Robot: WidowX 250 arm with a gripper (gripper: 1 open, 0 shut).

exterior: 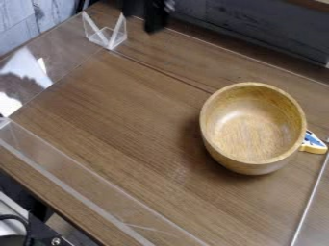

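Observation:
A wooden bowl-like cup point(251, 130) sits upright on the right side of the wooden table, with a small white, blue and yellow object lying beside it. My black gripper point(149, 21) is mostly out of frame at the top; only dark, blurred tips show, high above and to the left of the cup. Whether it is open can't be made out.
A clear angular plastic piece point(106, 31) stands at the back left near the edge. Transparent strips run along the left and front. The middle of the table is bare. A dark wall point(251, 38) bounds the back, and black cables show at the lower left.

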